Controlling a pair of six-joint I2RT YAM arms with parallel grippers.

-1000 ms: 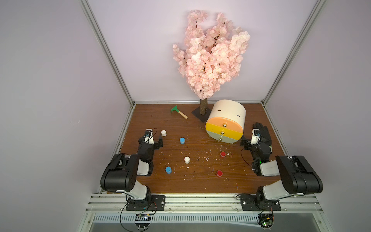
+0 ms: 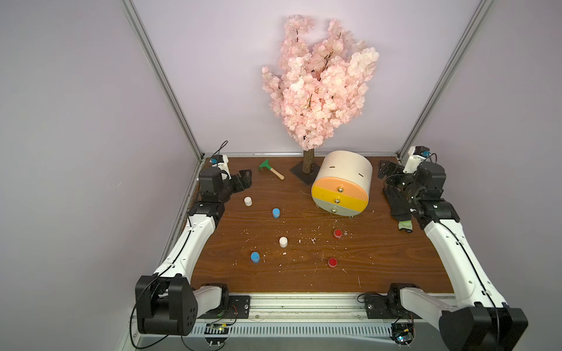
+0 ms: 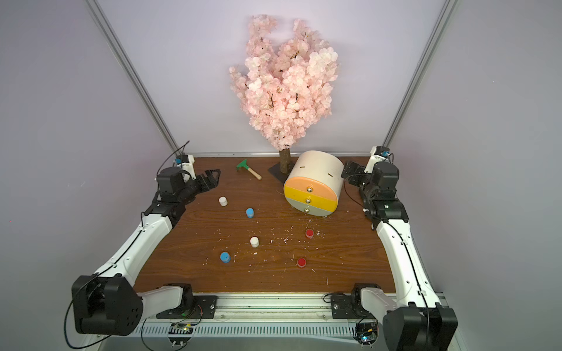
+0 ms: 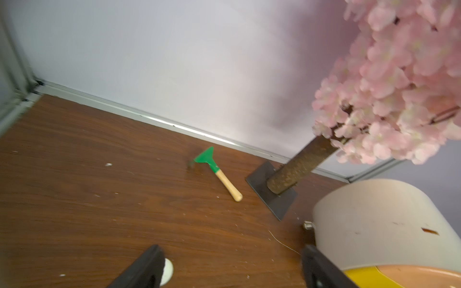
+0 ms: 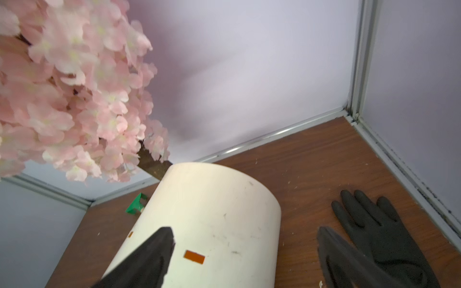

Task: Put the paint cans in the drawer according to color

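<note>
Two white cans (image 2: 248,201), two blue cans (image 2: 275,213) and two red cans (image 2: 337,233) stand scattered over the brown table. A white rounded drawer unit (image 2: 349,165) sits right of centre, its orange, yellow and pale green fronts (image 2: 339,200) all closed. My left gripper is raised at the table's left side, fingers (image 4: 146,266) wide apart with nothing between them. Raised beside the drawer unit's right side, my right gripper is open and empty. In the right wrist view the unit's top shows partly behind one finger.
A pink blossom tree (image 2: 319,76) on a dark square base stands behind the unit's left. A green-headed tool (image 2: 272,169) with a wooden handle lies at the back. A dark glove (image 5: 384,230) lies at the right. Small debris litters the middle of the table.
Both arms have stretched out from a folded pose toward the back of the table, carrying their grippers away from the front edge. Cans and drawer unit have stayed put.
</note>
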